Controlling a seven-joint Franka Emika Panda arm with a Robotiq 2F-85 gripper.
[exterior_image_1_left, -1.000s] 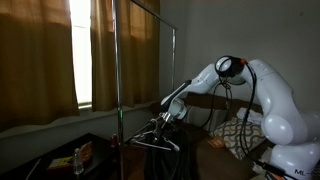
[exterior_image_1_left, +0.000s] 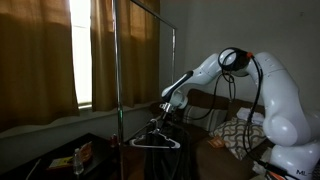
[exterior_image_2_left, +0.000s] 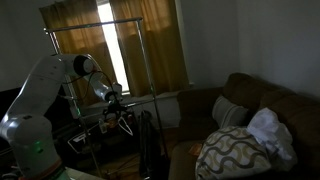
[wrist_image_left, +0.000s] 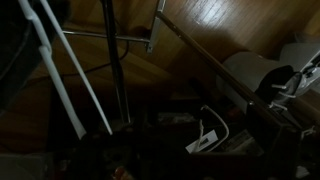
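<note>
A white hanger (exterior_image_1_left: 157, 142) with a black garment (exterior_image_1_left: 155, 163) beside it hangs on the lower bar of the clothes rack (exterior_image_1_left: 119, 70). In exterior view 2 the hanger (exterior_image_2_left: 125, 126) appears left of the rack's front post. My gripper (exterior_image_1_left: 163, 107) is open just above the hanger, small and dark in both exterior views. White hanger bars (wrist_image_left: 62, 62) cross the left of the wrist view. The lower part of that view is too dark to make out the fingers, and no held item shows.
A dark table (exterior_image_1_left: 60, 160) with a bottle and small items stands at the left. Behind the arm is a brown sofa (exterior_image_2_left: 250, 92) with a patterned pillow (exterior_image_2_left: 230, 152) and a white cloth (exterior_image_2_left: 272, 135). Curtains (exterior_image_1_left: 38, 65) hang by the window.
My gripper has risen a little and the arm has drawn up. The hanger now shows more fully and more level below it; before, it looked tilted and closer to the gripper.
</note>
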